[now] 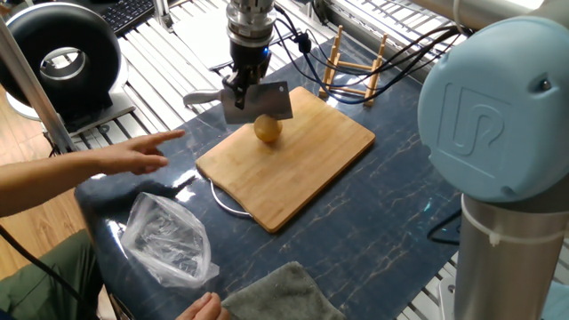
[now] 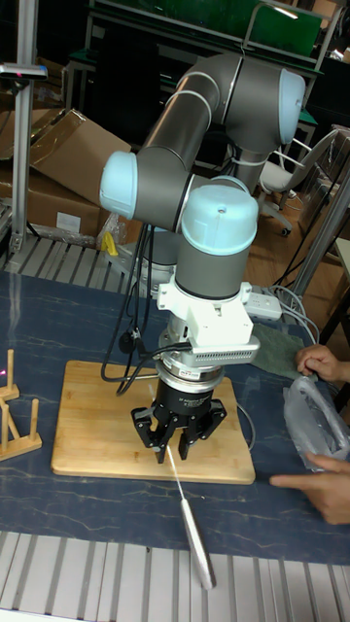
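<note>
My gripper [image 1: 238, 96] is shut on a cleaver [image 1: 268, 104], a broad grey blade with its handle [image 1: 203, 97] sticking out to the left. In exterior view 3 the gripper [image 2: 173, 454] points down over the board, and the cleaver's handle [image 2: 196, 544] juts towards the camera between its fingers. A round yellow-brown fruit [image 1: 267, 130] sits on the wooden cutting board [image 1: 302, 164], right by the blade's lower edge. Whether the blade touches or cuts into it I cannot tell. The arm hides the fruit in exterior view 3.
A person's pointing hand [image 1: 135, 155] is close to the board's left side. A clear plastic bag [image 1: 169, 240] and a grey cloth [image 1: 283, 293] lie in front. Behind the board stands a small wooden rack [image 1: 351, 76]. Black cables hang beside the arm.
</note>
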